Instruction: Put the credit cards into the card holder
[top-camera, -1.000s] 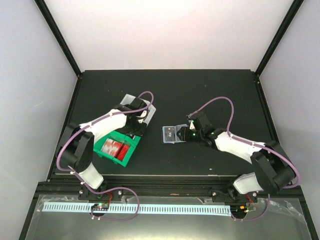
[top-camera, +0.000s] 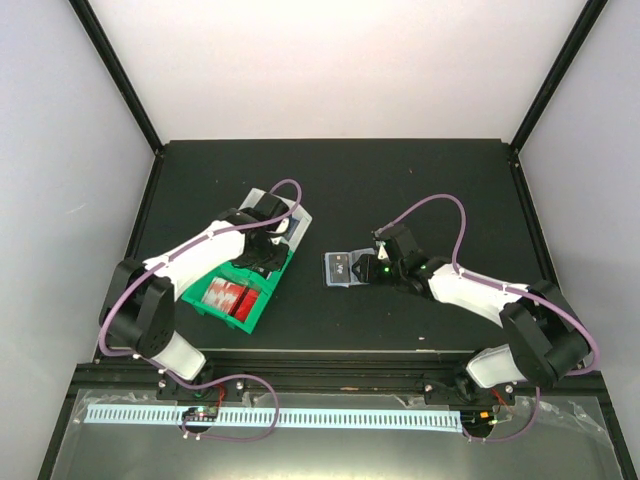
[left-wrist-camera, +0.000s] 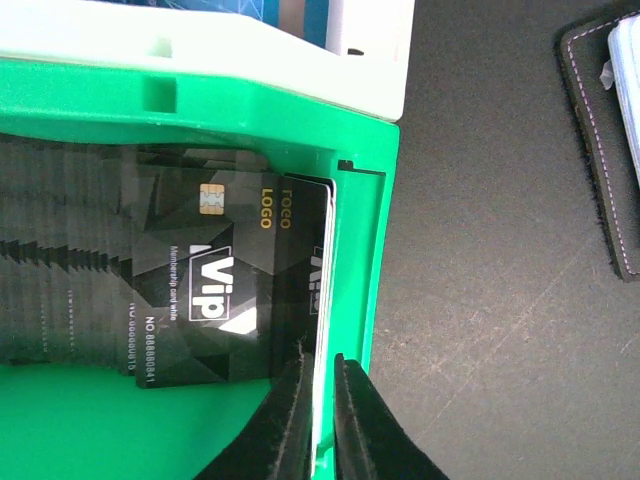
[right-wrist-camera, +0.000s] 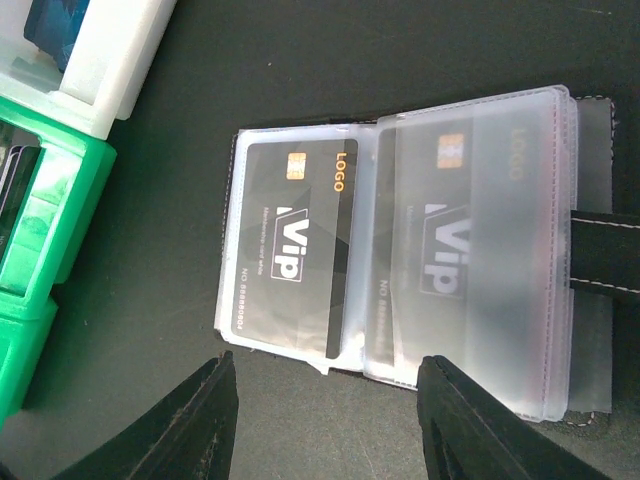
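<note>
My left gripper is shut at the right end of a row of black Vip cards (left-wrist-camera: 200, 270) in a green box (left-wrist-camera: 355, 260); its tips are at a pale-edged card, and whether anything is between them is unclear. The open card holder (right-wrist-camera: 605, 140) lies to the box's right, with one Vip card (right-wrist-camera: 295, 260) in its left clear sleeve and another showing through the right sleeve (right-wrist-camera: 500, 300). My right gripper stands part open over the holder's near edge, nothing seen between its fingers.
A white box (left-wrist-camera: 370, 50) with blue contents adjoins the green box, which also holds red cards (top-camera: 222, 295) in the top view. The dark table (top-camera: 410, 170) is clear behind the holder and between the two arms' bases.
The left arm's elbow and cable have shifted slightly left and toward the near edge in the top view. The right arm looks unmoved.
</note>
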